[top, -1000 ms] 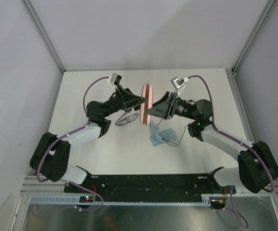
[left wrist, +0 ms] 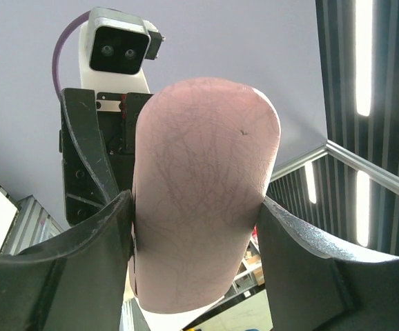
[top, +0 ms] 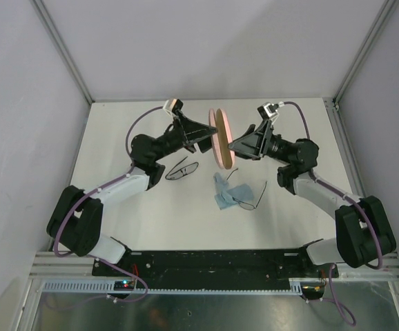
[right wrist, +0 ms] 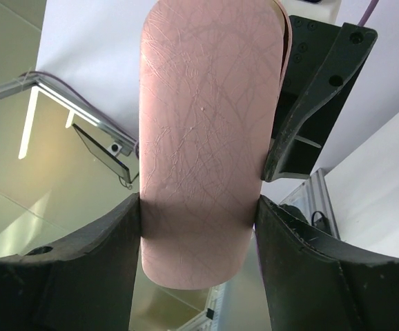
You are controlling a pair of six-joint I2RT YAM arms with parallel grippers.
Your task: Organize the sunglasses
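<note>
A pink case with a tan inside is held upright in the air between both grippers, partly parted lengthwise. My left gripper is shut on it; in the left wrist view its pink face fills the middle. My right gripper has its fingers at the case's other side, one on each side in the right wrist view; how firmly they close is unclear. Below lie one pair of sunglasses at left and another pair on a blue cloth.
The white table is mostly clear at the front and in both back corners. Both arms reach in from the near corners, above the glasses.
The case and both grippers have risen toward the back and slightly right. The case's two halves have moved further apart.
</note>
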